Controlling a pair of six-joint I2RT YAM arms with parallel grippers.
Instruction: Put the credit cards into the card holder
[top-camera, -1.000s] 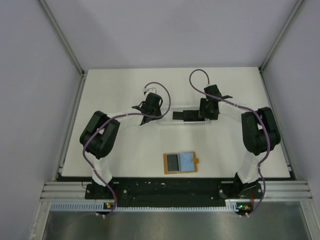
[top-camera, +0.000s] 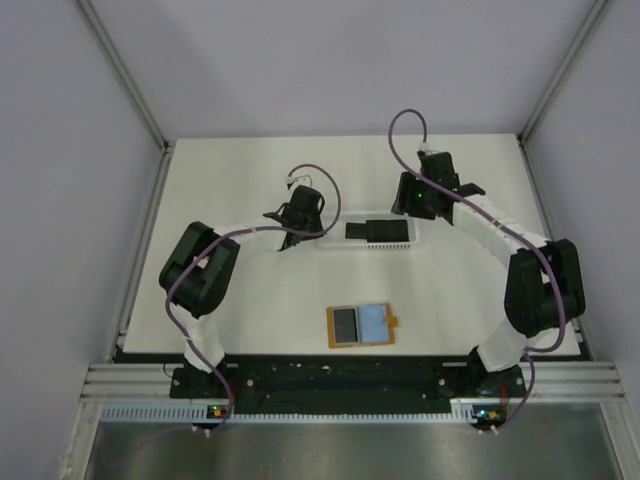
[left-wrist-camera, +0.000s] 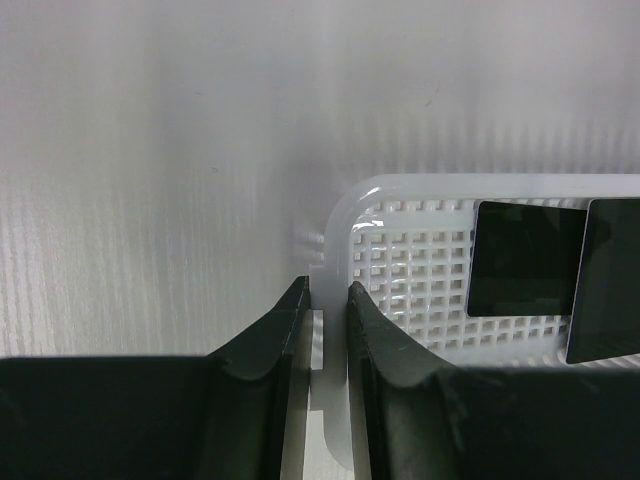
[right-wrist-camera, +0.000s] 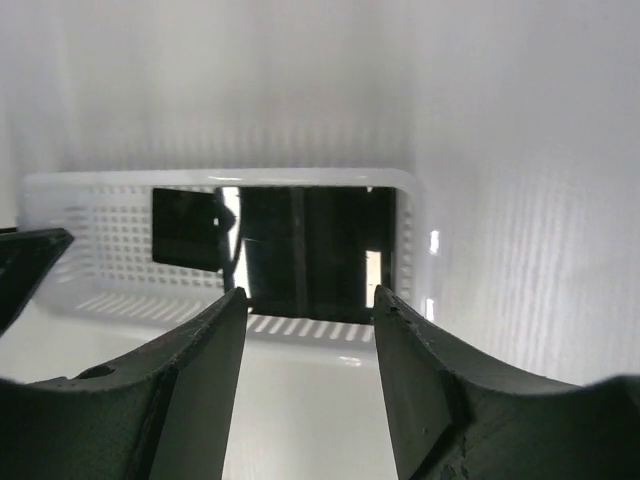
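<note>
A white perforated tray (top-camera: 330, 242) lies at the table's middle, holding dark flat pieces (left-wrist-camera: 524, 257). My left gripper is shut on the tray's left end wall, seen closely in the left wrist view. My right gripper is part open above the tray's right end, with nothing visible between its fingers. In the top view, an orange flat item (top-camera: 392, 322) with a dark panel and a light blue panel lies in front of the tray; I cannot tell whether it is the card holder.
The white table (top-camera: 240, 300) is clear around the tray and orange item. Both arms reach in over the table to the tray, and a dark edge runs along the front.
My right gripper has moved up from the tray's right end, and its arm has shifted outward to the right. The left arm and tray look unchanged.
</note>
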